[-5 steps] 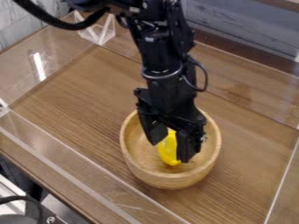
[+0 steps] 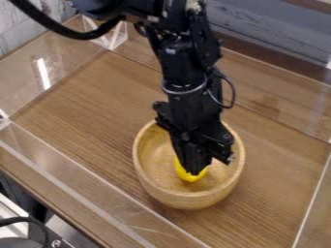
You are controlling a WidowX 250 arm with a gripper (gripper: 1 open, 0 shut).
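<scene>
The black arm reaches down from the top into a light wooden bowl, its gripper low over the bowl's middle. A small yellow object lies in the bowl right under the gripper, partly hidden by it. The detail of the fingertips is hard to make out; they appear to be on or at the yellow object.
Bare wooden table surrounds the bowl on both sides. A pale wall and edge run along the back, and black cables hang at the top left and lower left.
The gripper's head has tilted and moved slightly lower over the yellow object, covering more of it. The bowl stays in place.
</scene>
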